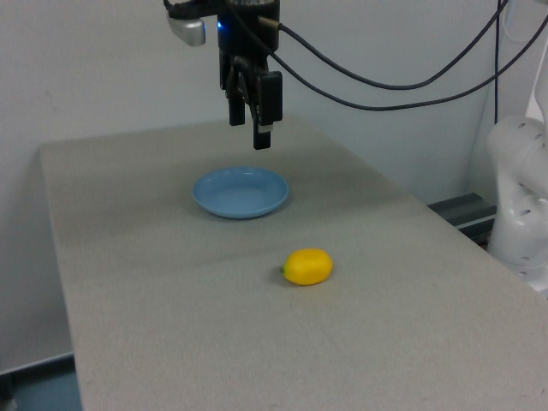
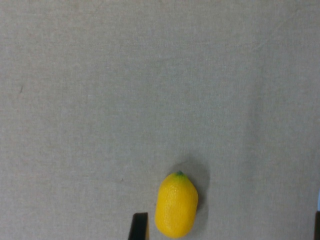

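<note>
My black gripper (image 1: 249, 129) hangs open over the back of the table, above a blue plate (image 1: 240, 193), with nothing between its fingers. A yellow lemon (image 1: 306, 266) with a green tip lies on the table in front of the plate, to its right. In the wrist view the lemon (image 2: 176, 205) is at the bottom, between the two dark fingertips, well below them; only a sliver of the plate shows at the right edge.
The beige tabletop (image 1: 171, 317) is otherwise clear. A white robot arm (image 1: 518, 197) stands beyond the right edge, and black cables hang above it. A wall runs behind the table.
</note>
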